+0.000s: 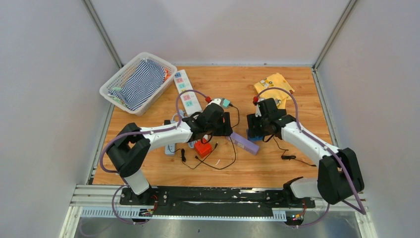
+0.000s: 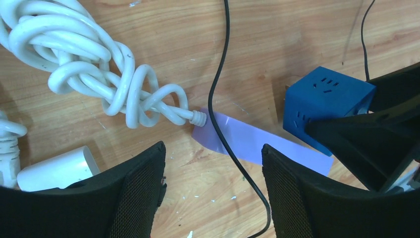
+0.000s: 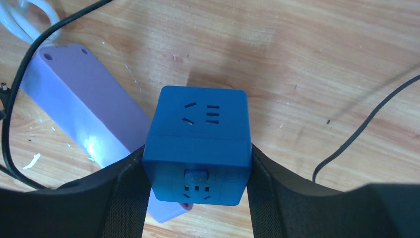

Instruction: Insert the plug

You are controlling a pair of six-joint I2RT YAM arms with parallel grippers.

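A blue socket cube with slots on its faces is held between the fingers of my right gripper, above the table. In the left wrist view the same blue cube shows at the right, gripped by the dark right fingers. My left gripper stands open to the left of it, with nothing between its fingers; a black cable crosses the view in the gap. A purple power strip lies on the table below the cube. A teal plug adapter with a black cord lies behind my left gripper.
A red cube and thin black cables lie at the front middle. A coiled white cord, white power strip, basket and yellow cloth are around. The front right is mostly clear.
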